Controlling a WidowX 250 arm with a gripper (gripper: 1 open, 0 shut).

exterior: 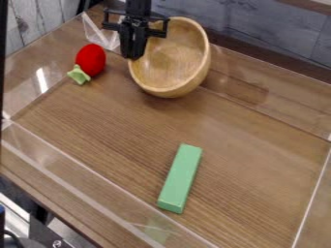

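A wooden bowl [173,68] is tilted near the back of the table. My gripper [134,46] hangs at its left rim, fingers pointing down; whether they are closed on the rim is unclear. A red object [91,60] sits left of the bowl, with a small light green piece [77,75] just below it.
A long green block [180,178] lies at the front middle of the wooden table [254,145]. The centre and right of the table are clear. Walls border the back.
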